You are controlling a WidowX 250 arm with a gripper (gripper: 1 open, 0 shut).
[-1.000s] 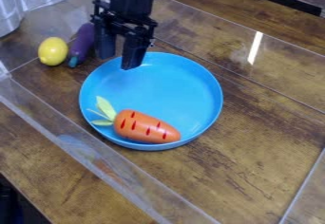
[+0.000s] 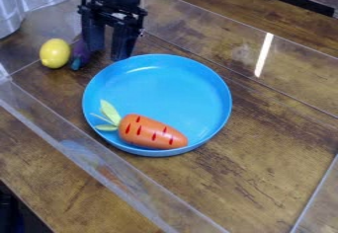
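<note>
The black gripper [image 2: 106, 35] hangs over the wooden table at the upper left, above a purple toy eggplant [image 2: 79, 56], which it partly hides. Its fingers point down, apart from each other; whether it holds anything is hard to tell. A blue plate [image 2: 172, 87] holds a toy carrot [image 2: 150, 132] near its front. A yellow lemon-like toy [image 2: 55, 53] lies left of the eggplant.
A white checked cloth hangs at the upper left corner. Clear panels run along the left and right edges. The wooden surface [image 2: 264, 109] right of the plate is clear.
The gripper has moved left, from above the plate's back edge to over the eggplant. The plate, carrot and yellow toy look unmoved.
</note>
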